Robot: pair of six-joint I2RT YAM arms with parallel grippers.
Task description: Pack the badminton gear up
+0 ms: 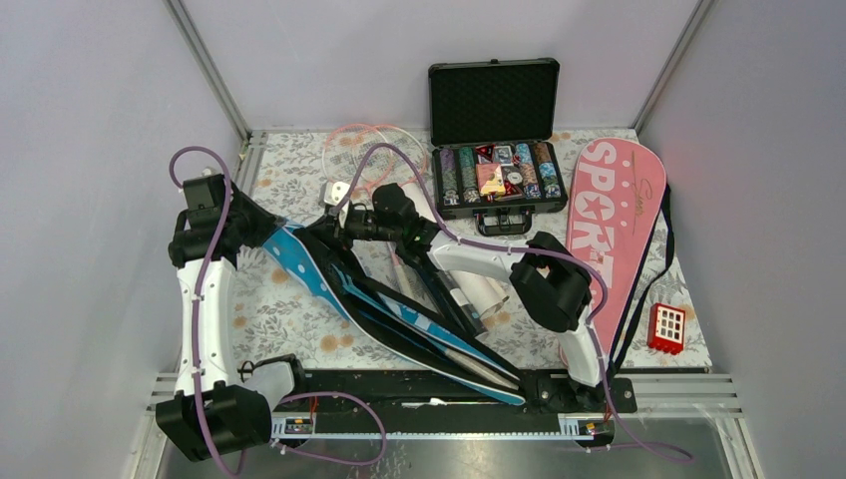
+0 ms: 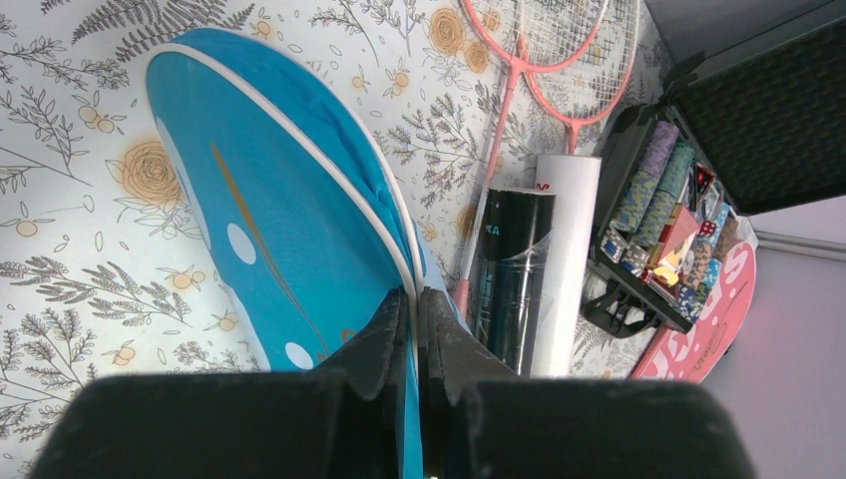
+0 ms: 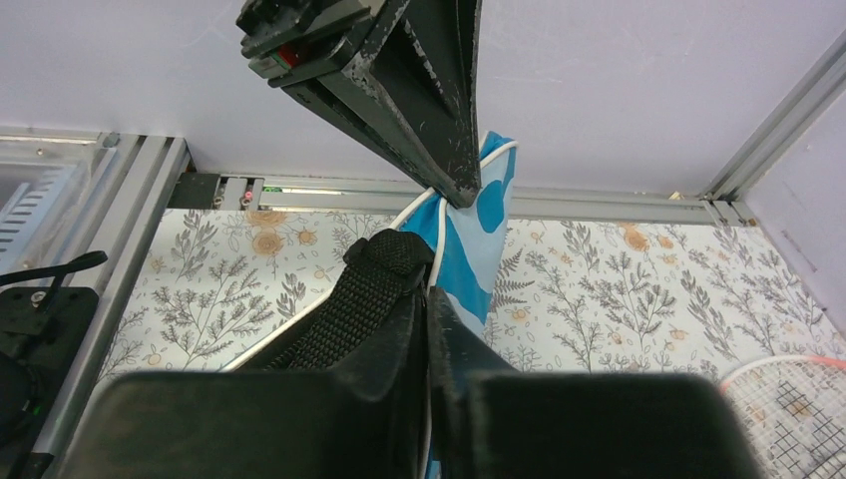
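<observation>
A long blue bag with white dots (image 1: 299, 261) stretches diagonally across the table, its black-lined opening facing up. My left gripper is shut on the white-edged rim at the bag's far left end, lifting it. Close to that end, my right gripper (image 1: 324, 226) is shut at the bag's white piping and black strap (image 3: 371, 289); whether anything thin is between its fingers cannot be made out. Two pink rackets (image 2: 517, 66) lie flat at the back. A black tube (image 2: 514, 269) and a white tube (image 2: 567, 249) lie beside the bag.
An open black case of poker chips (image 1: 499, 175) stands at the back. The pink "SPORT" racket bag (image 1: 611, 215) with a black strap lies at the right, a red box (image 1: 666, 329) beside it. The table's left front is clear.
</observation>
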